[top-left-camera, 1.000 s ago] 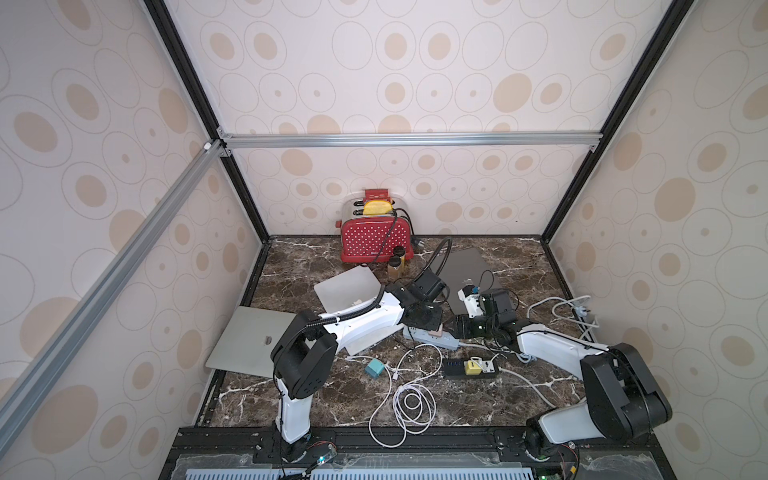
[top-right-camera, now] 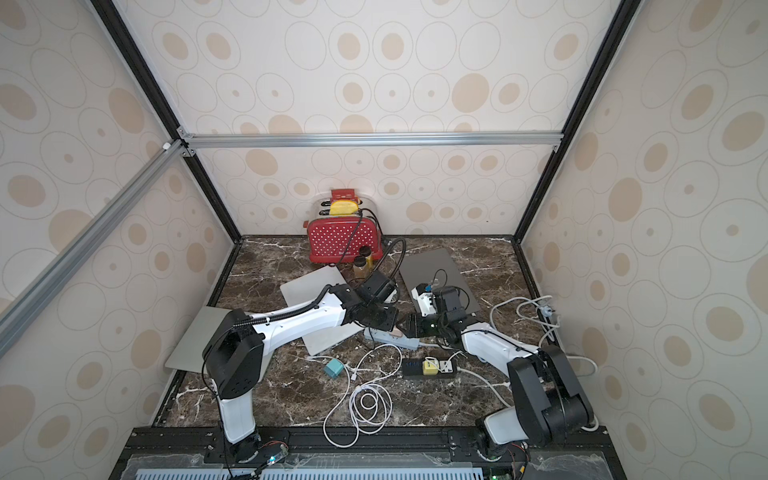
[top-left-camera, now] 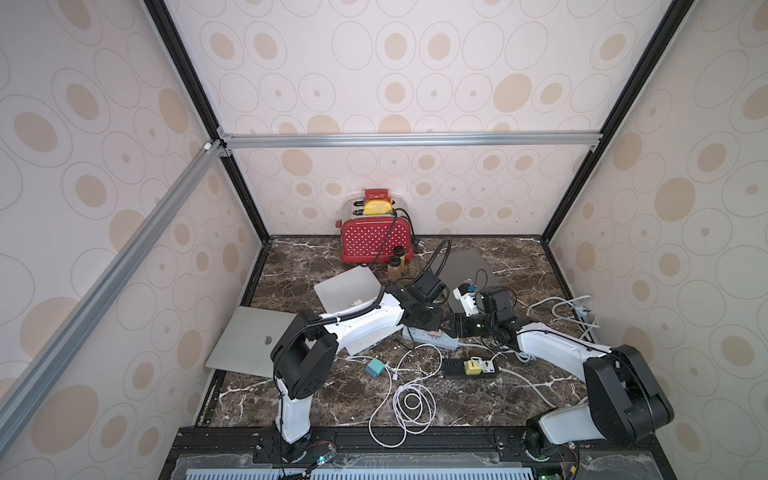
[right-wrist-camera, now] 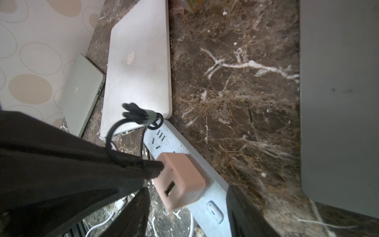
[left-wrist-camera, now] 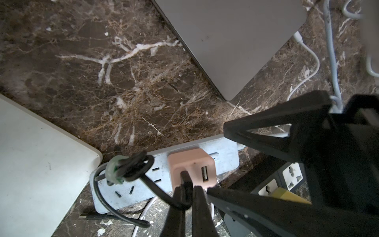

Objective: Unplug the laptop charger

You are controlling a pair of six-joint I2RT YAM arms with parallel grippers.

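A pink charger (left-wrist-camera: 191, 164) sits in the white power strip (left-wrist-camera: 227, 158). My left gripper is shut at the charger's near side, with a black cable (left-wrist-camera: 161, 191) looped at its tips; whether it pinches the cable is unclear. In the left wrist view my right gripper's upper finger (left-wrist-camera: 260, 112) and lower finger reach in from the right, apart. In the right wrist view that gripper is open around the lower part of the charger, with nothing visibly pinched.
Closed laptops (right-wrist-camera: 134, 55) lie left and behind, another dark one (right-wrist-camera: 339, 98) at right. A black strip with yellow plug (top-left-camera: 473, 366), a blue block (top-left-camera: 374, 367) and white cables lie in front. A red toaster (top-left-camera: 374, 240) stands at the back.
My right gripper and wrist have shifted slightly left and up, toward the pink charger. The left arm looks unchanged.
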